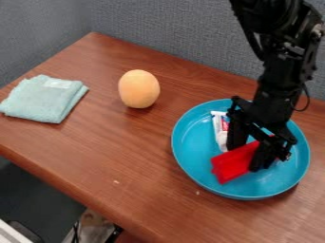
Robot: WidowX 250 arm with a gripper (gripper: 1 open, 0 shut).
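My black gripper point(254, 142) is low over the blue plate point(203, 176) on the right, shut on a red block point(233, 163) that lies on the plate. A white tube-like item point(219, 126) lies on the plate just left of the gripper, partly hidden by it.
An egg-shaped object point(139, 88) stands upper middle on the wooden table point(102, 142). A folded pale teal cloth point(45, 98) lies at the left. The table between them and the near part is clear. A grey partition runs along the back.
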